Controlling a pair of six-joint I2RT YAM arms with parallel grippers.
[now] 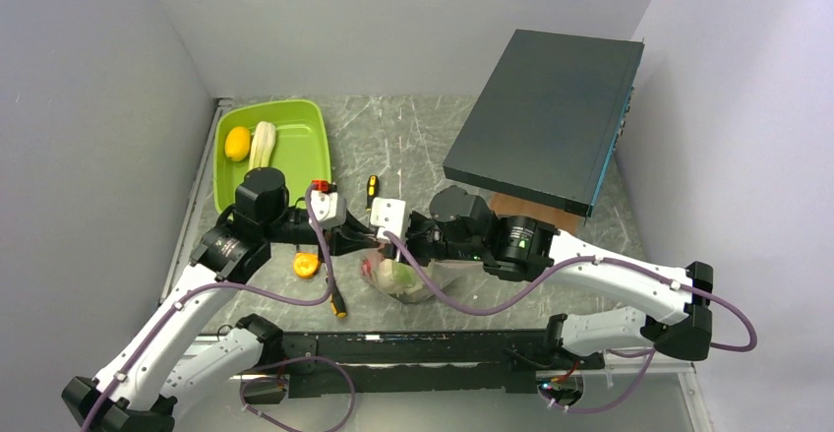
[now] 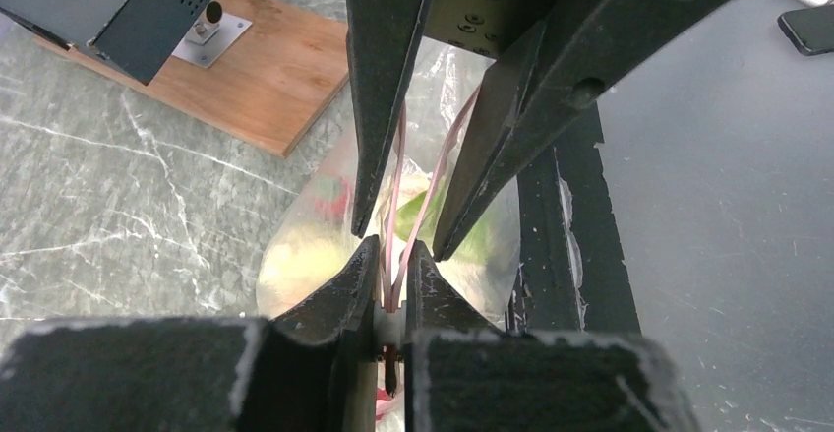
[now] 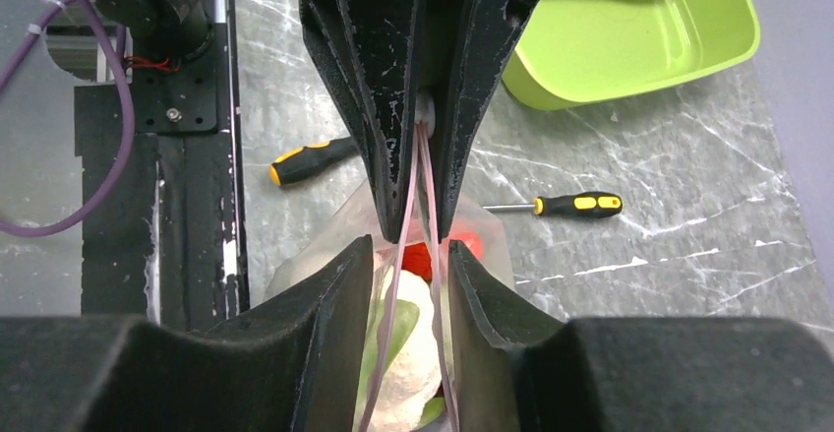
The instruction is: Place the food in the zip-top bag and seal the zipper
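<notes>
The clear zip top bag (image 1: 413,279) rests on the table with food inside: something red, a pale round piece and something green. My left gripper is shut on one end of the bag's pinkish zipper strips (image 2: 398,191). From the opposite side, my right gripper stands part open, its fingers (image 3: 339,324) on either side of the strips. In the right wrist view the two zipper strips (image 3: 392,319) spread apart toward the near side and come together at the left gripper. The two grippers are very close together; from above they hide the bag's mouth.
A green tray (image 1: 305,142) at the back left holds a lemon (image 1: 238,144) and a pale long vegetable (image 1: 263,145). Screwdrivers (image 3: 580,205) and an orange tape measure (image 1: 306,265) lie near the bag. A dark box (image 1: 551,107) stands at the back right.
</notes>
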